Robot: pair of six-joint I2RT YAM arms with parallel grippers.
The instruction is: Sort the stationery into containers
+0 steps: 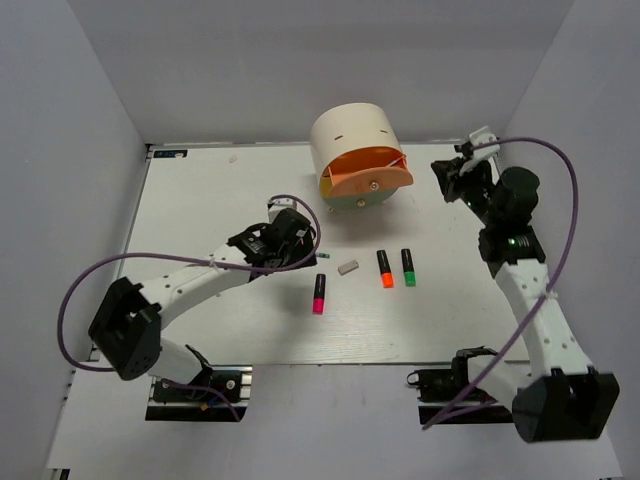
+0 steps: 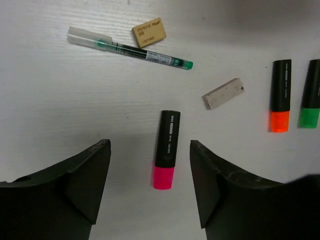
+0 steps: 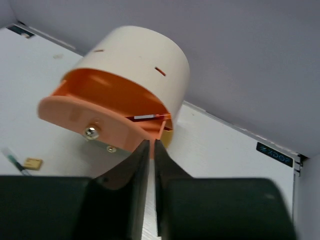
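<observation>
A pink-ended black highlighter [image 1: 319, 293] lies on the table; in the left wrist view this highlighter [image 2: 166, 150] shows between and beyond the spread fingers of my left gripper, which is open, empty and above the table. Over to its right lie an orange highlighter [image 1: 384, 268] and a green one [image 1: 408, 267]. A green pen [image 2: 130, 50], a tan eraser [image 2: 149, 32] and a grey eraser [image 2: 223, 93] rest further back. The round container [image 1: 358, 135] has its orange drawer [image 3: 95, 120] pulled out, with a pen [image 3: 145, 117] inside. My right gripper is empty, its fingers parted by a narrow gap.
The container stands at the table's back middle. Bare table [image 1: 190, 200] spreads across the left side, and there is clear room at the right [image 1: 455, 250]. Grey walls [image 1: 250, 60] border the back and sides. Cables loop from both arms.
</observation>
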